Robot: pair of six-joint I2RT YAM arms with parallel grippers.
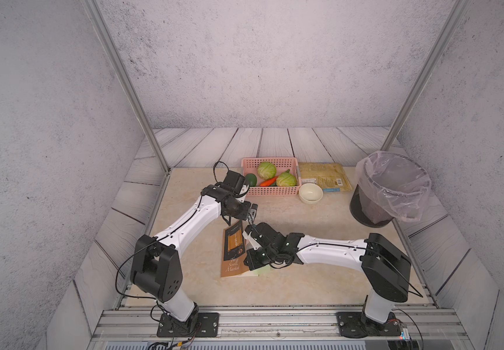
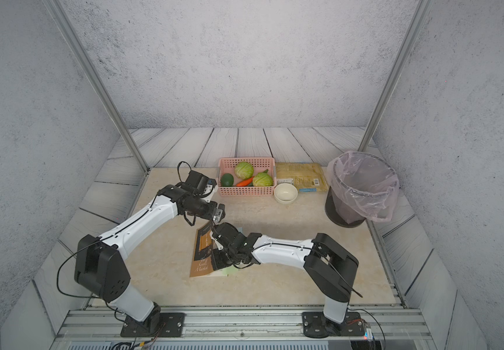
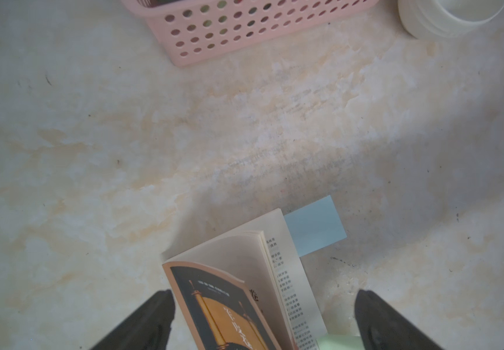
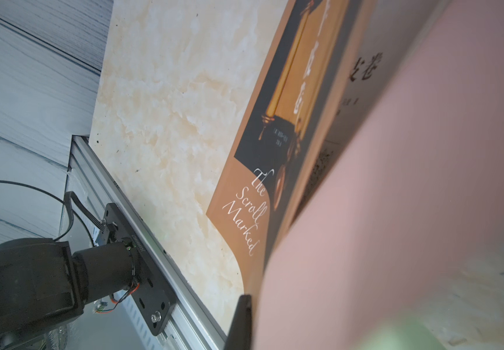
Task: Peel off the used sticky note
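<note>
A book with a brown and black cover lies on the table, its cover and front leaves curling upward. A light blue sticky note sticks out from the printed page near its far corner. Further down that edge shows a pale green note. My left gripper is open above the book's far end, the blue note ahead of its fingers. At the near right side of the book, my right gripper is shut. A blurred pink surface fills much of the right wrist view; I cannot tell what it is.
A pink basket of vegetables stands at the back, with a cream bowl and a yellow packet beside it. A lined bin is at the right. Bare table lies between the book and the basket.
</note>
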